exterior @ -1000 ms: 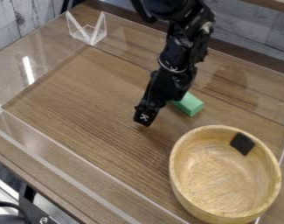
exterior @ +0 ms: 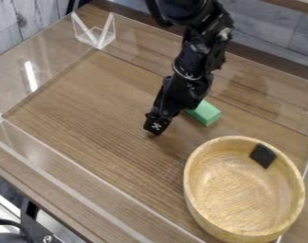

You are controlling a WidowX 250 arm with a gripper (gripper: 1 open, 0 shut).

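Note:
The black gripper (exterior: 172, 112) hangs low over the middle of the wooden table, its fingers angled down to the left. A green block (exterior: 203, 114) lies just right of it, partly behind the arm. Whether anything is between the fingers cannot be made out.
A large tan round bowl (exterior: 243, 199) with a black piece (exterior: 262, 156) on its rim fills the lower right. The left and front-left of the table (exterior: 81, 133) are clear.
The arm and gripper have shifted very slightly; the block and bowl look unmoved.

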